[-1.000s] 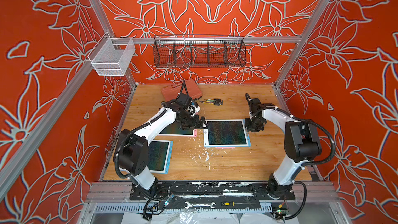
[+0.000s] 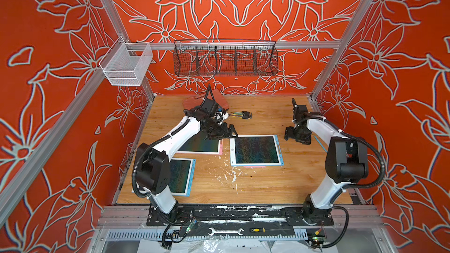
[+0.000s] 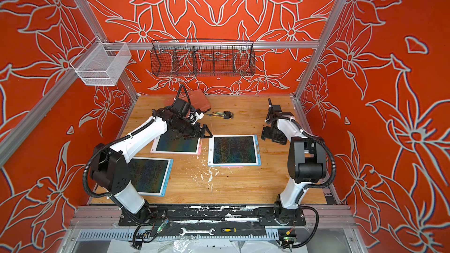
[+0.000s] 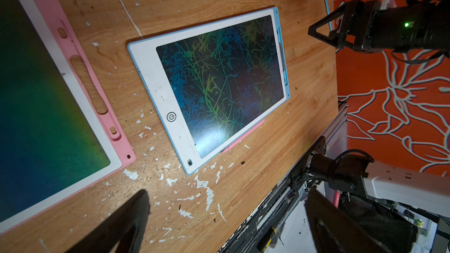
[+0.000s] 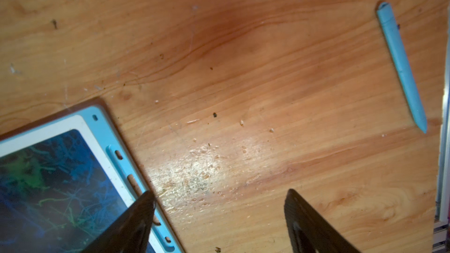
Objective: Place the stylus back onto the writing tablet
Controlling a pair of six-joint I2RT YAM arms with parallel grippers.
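Note:
A light blue stylus (image 5: 401,65) lies on the bare wood at the right of the table, apart from the central white-and-blue writing tablet (image 2: 255,150), whose side holder (image 5: 133,182) shows empty in the right wrist view. My right gripper is open above the wood between that tablet and the stylus, nothing between its fingers. My left gripper hangs open above the table near the central tablet's left end, holding nothing. A pink-edged tablet (image 4: 51,126) lies left of the central one.
Another blue-edged tablet (image 3: 150,175) lies at the front left. An orange case (image 2: 196,98) and hex keys (image 2: 241,114) are at the back. Wire baskets (image 2: 225,61) hang on the rear rail. The right side of the table is mostly clear.
My right gripper has moved right, away from the central tablet's edge toward the stylus. My left gripper has risen slightly and shifted a little to the right.

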